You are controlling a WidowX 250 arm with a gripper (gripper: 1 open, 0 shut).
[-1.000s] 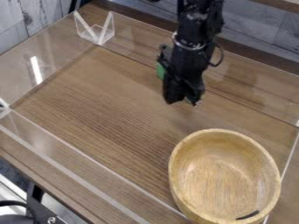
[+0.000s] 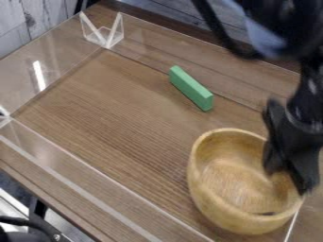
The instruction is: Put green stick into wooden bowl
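The green stick (image 2: 191, 88) lies on the table in the upper middle of the view, clear of the bowl and the arm. The wooden bowl (image 2: 205, 180) is at the lower right, its inside facing the camera and no stick visible in it. My black gripper (image 2: 280, 156) is at the bowl's upper right rim, with a dark finger showing over the bowl's inside. Motion blur and the dark arm hide the gap between its fingers and any contact with the rim.
A clear plastic bracket (image 2: 104, 33) stands at the far left corner. The wooden table (image 2: 108, 113) is bare across its left and lower middle. Dark cables (image 2: 25, 224) run at the lower left, off the table edge.
My gripper has moved from beside the stick to the bowl, down and right. The bowl sits slightly higher in view and looks tilted. The stick stays on the table.
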